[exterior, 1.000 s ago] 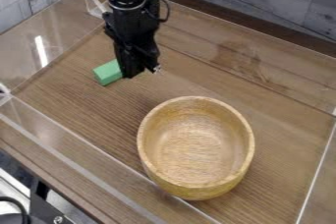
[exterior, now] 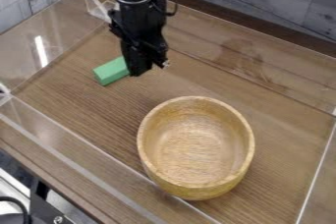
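The black arm reaches down from the top centre, ending in my gripper point(exterior: 143, 61), which hangs just right of a green block point(exterior: 112, 71) lying on the wooden table and partly overlaps it in view. The gripper looks small and dark against the table; whether its fingers are parted is hard to make out, and I see nothing held in them. A large empty tan bowl point(exterior: 196, 145) sits at the lower right, apart from both.
The wooden table point(exterior: 269, 81) is clear to the right and between the block and the bowl. A raised rim runs along the back, and cables lie at the lower left.
The arm and gripper have shifted slightly to the right, toward the right side of the view. The green block and bowl look unmoved.
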